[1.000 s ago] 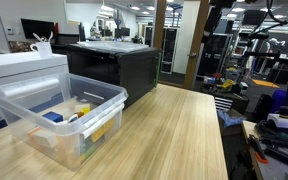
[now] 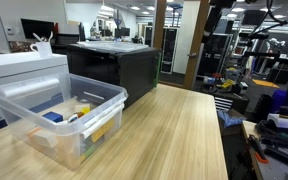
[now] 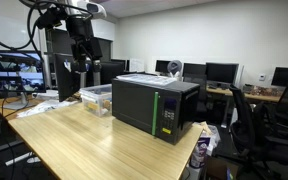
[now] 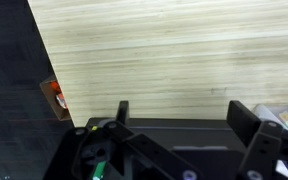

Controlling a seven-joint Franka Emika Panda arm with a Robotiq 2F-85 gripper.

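High above the light wooden table hangs my gripper, its two dark fingers spread wide in the wrist view. Only bare tabletop and the edge of a dark box show between and beyond them, so the gripper is open and empty. A clear plastic bin holding several small items stands on the table at the left of exterior view 1. Beside it is a black microwave, its front with a green strip facing the open side of the table in exterior view 2.
Papers lie on top of the microwave. A white mug with pens stands behind the bin. An office chair is beyond the table. The tabletop in front of the microwave is clear.
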